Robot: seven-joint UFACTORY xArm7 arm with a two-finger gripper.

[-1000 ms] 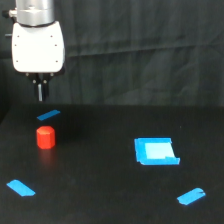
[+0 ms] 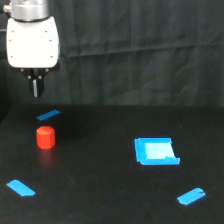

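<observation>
My gripper (image 2: 36, 92) hangs at the upper left, its white hand above and its dark fingers pointing down. The fingers are too small and dark against the background to show whether they stand apart. Below it, a small red block (image 2: 46, 138) stands on the black table, with a clear gap between the two. At the right of the table lies a white square bordered with blue tape (image 2: 142, 150), with nothing on it.
Blue tape strips lie on the table (image 2: 110, 185): one strip (image 2: 48, 115) behind the red block, another (image 2: 20, 188) at the front left, a third (image 2: 191, 196) at the front right. Between block and square the surface is bare. A dark curtain (image 2: 140, 50) hangs behind.
My gripper has shifted slightly left and up. The red block and the taped square are where they were.
</observation>
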